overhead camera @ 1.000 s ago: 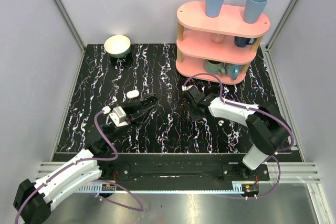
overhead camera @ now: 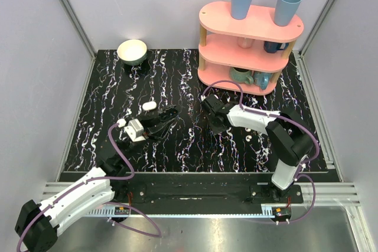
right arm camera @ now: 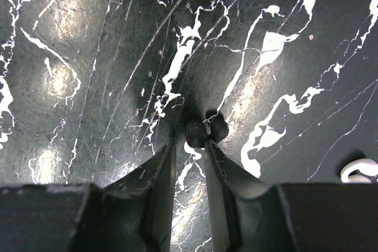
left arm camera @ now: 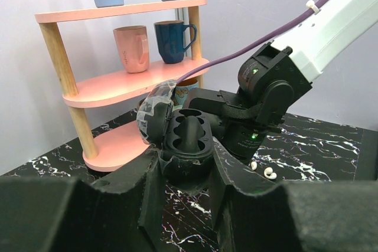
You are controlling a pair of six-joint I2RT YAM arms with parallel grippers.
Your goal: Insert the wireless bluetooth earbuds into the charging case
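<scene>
My left gripper (overhead camera: 165, 119) holds the black charging case (left arm camera: 188, 149) upright, shut on it; its top shows empty slots around a dark middle. My right gripper (overhead camera: 215, 123) is low over the marble top, fingers pointing down. Just beyond its fingertips, in the right wrist view, lie two small dark rounded pieces (right arm camera: 196, 134) close together, apparently a black earbud. To the right of them a white earbud lies on the marble, and two small white pieces (left arm camera: 269, 173) show behind the case in the left wrist view.
A pink shelf (overhead camera: 251, 19) with cups and mugs stands at the back right. A bowl (overhead camera: 132, 51) sits at the back left, with a small white case (overhead camera: 149, 105) below it. The marble top (overhead camera: 106, 128) is clear at the left.
My right arm has shifted slightly left, its gripper moving a little toward the middle. The left gripper with the case has stayed almost still.
</scene>
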